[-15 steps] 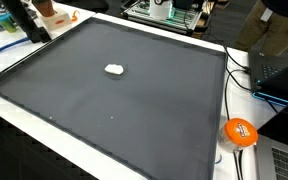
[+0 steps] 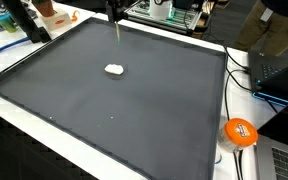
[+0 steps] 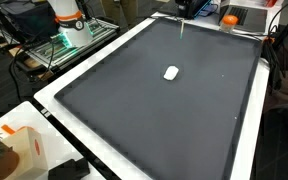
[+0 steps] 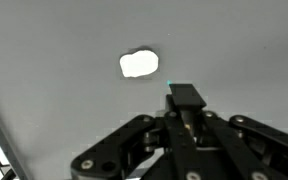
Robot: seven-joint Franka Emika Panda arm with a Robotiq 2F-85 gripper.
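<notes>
A small white rounded piece (image 2: 114,69) lies flat on the dark grey board (image 2: 154,110). In the wrist view, the white piece (image 4: 139,64) is above and left of my gripper. From the top edge of exterior view 1, my gripper (image 2: 114,14) reaches in over the far part of the board, shut on a thin pale stick (image 2: 118,31) that points downward. The thin stick (image 3: 181,29) also shows in exterior view 2, apart from the white piece (image 3: 171,73). Only a bluish tip shows past the fingers in the wrist view.
An orange-topped container (image 2: 238,133) stands off the board's right side, with cables close by. Laptops (image 2: 282,82) line the right. Most of the board is bare.
My gripper, with the thin stick in it, has come into exterior view 1 from the top, above the board's far part. The white piece has stayed in place.
</notes>
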